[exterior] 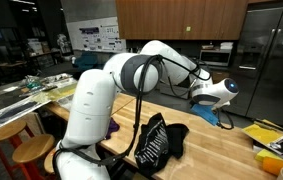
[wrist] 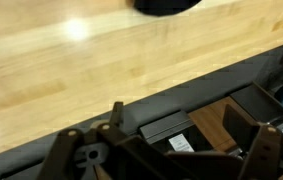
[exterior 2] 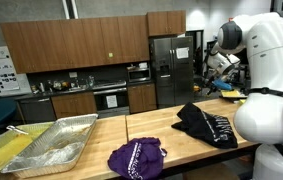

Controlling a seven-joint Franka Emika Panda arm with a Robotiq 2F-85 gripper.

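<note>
My gripper (exterior: 205,114) hangs over the wooden table (exterior: 206,150) toward its far side, pointing down. In the wrist view the gripper stands open, its dark fingers (wrist: 111,128) wide apart with nothing between them. A black cloth (exterior: 159,143) lies crumpled on the table, nearer the arm's base and apart from the gripper. Only an edge of this black cloth (wrist: 166,5) shows at the top of the wrist view. A purple cloth (exterior 2: 138,158) lies farther along the table, partly hidden behind the arm in exterior view 1.
Yellow packages (exterior: 266,134) and other items crowd the table's right end. Foil pans stand at the opposite end. The tabletop between the black cloth and the yellow packages is bare. Stools (exterior: 33,150) stand beside the table.
</note>
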